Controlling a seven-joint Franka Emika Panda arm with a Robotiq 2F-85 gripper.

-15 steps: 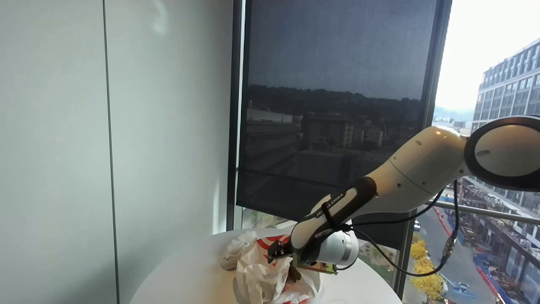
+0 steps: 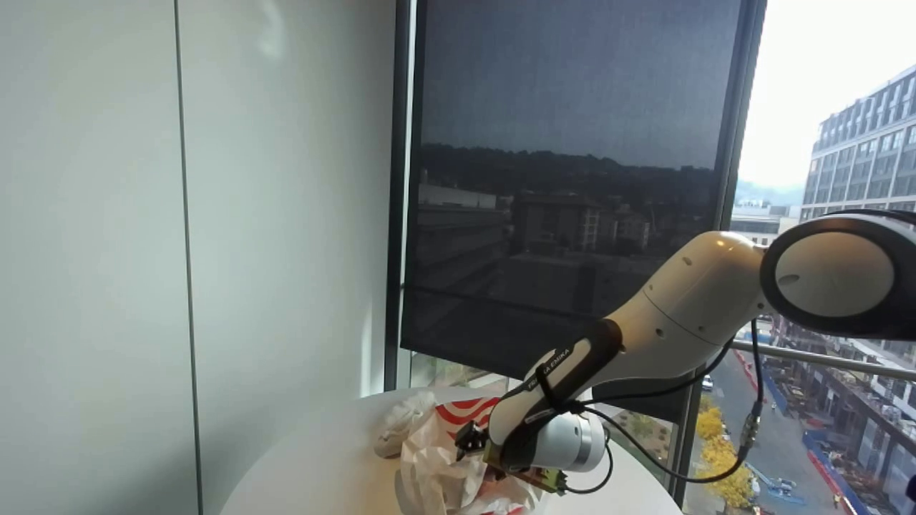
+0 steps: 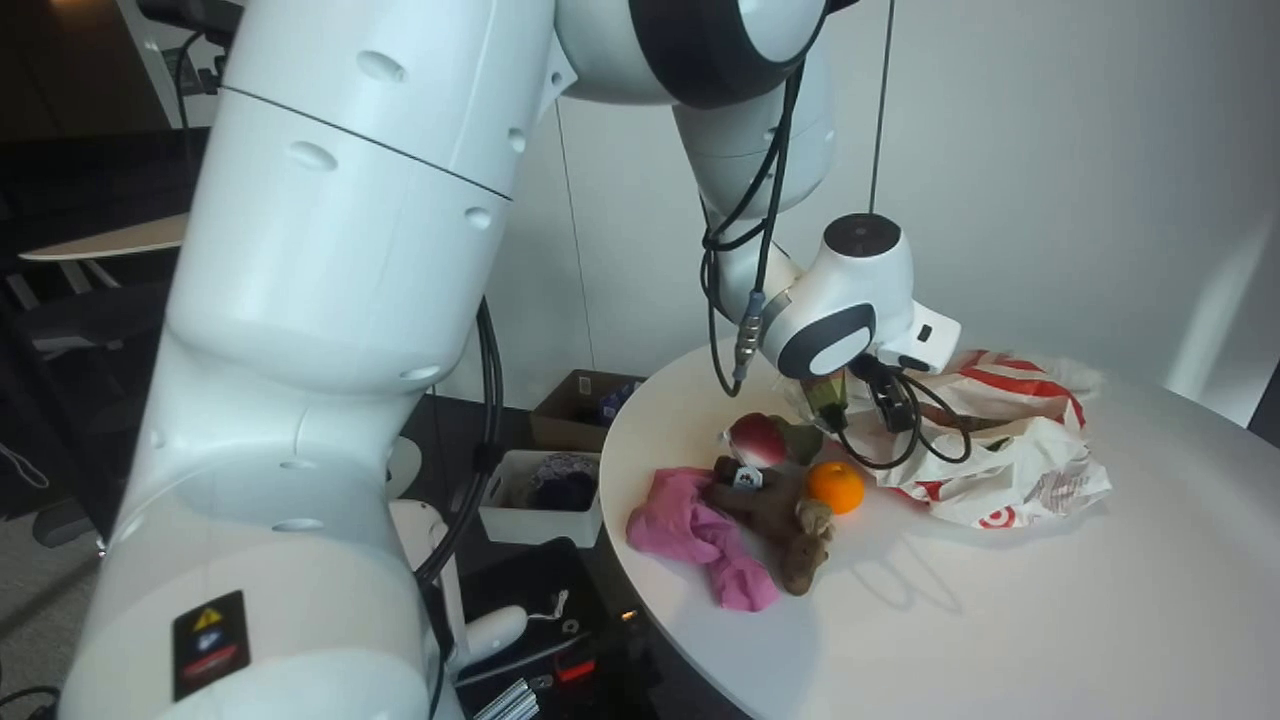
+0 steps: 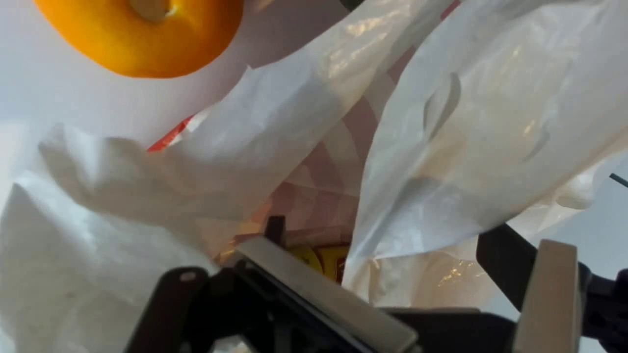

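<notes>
A crumpled white plastic bag with red print [image 3: 1014, 462] lies on the round white table [image 3: 1152, 588]. My gripper is open, low over the bag. In the wrist view, one of its fingers [image 4: 327, 291] is by the bag's opening and the other [image 4: 547, 297] is on the right, with a fold of bag plastic showing in the gap. A small yellow item [image 4: 329, 259] shows inside the bag, partly covered by the near finger. Beside the bag lies an orange [image 3: 836, 486]. From exterior view 2, the hand and cables hide most of the fingers.
A brown plush toy [image 3: 768, 510], a pink cloth [image 3: 690, 528] and a red-and-white round thing [image 3: 756, 440] crowd the table's near left part. Bare tabletop spreads in front of the bag. A grey bin [image 3: 540, 522] stands on the floor beyond the table edge.
In exterior view 1 the arm has come lower and slightly to the left, bringing the hand closer to the bag. The bag lies in about the same place.
</notes>
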